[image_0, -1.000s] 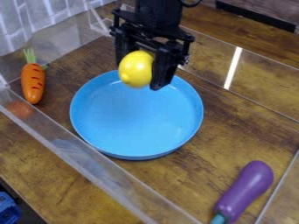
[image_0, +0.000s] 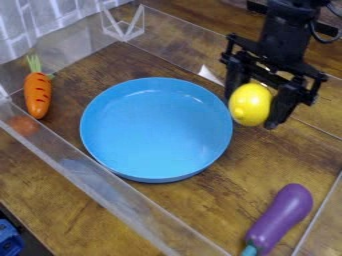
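My black gripper (image_0: 251, 98) is shut on a yellow round object (image_0: 250, 105) at the right edge of a blue plate (image_0: 150, 130), over the wooden table. An orange carrot (image_0: 38, 92) lies at the far left. A purple eggplant (image_0: 282, 217) lies at the lower right.
A clear plastic barrier (image_0: 131, 209) runs along the left and front of the workspace. Bare wood (image_0: 214, 200) shows between the plate and the eggplant, and behind the plate.
My gripper has moved right with the yellow object, from above the plate's back part to its right edge, and slightly lower.
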